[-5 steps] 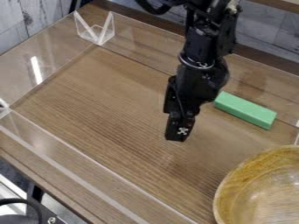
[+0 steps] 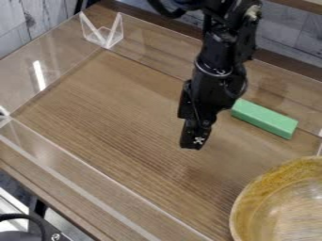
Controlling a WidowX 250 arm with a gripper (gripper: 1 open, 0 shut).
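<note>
My black gripper (image 2: 193, 118) hangs over the middle of the wooden table (image 2: 113, 141), pointing down, its fingers open with nothing visible between them. To its right lies a green bar-shaped object (image 2: 262, 117), apart from the gripper. A pale yellow round bowl (image 2: 283, 207) sits at the front right, partly cut off by the picture's edge.
A small clear, white-edged holder (image 2: 104, 30) stands at the back left. Black cables lie at the front left corner. The left and front middle of the table are bare. A wall edge runs along the back right.
</note>
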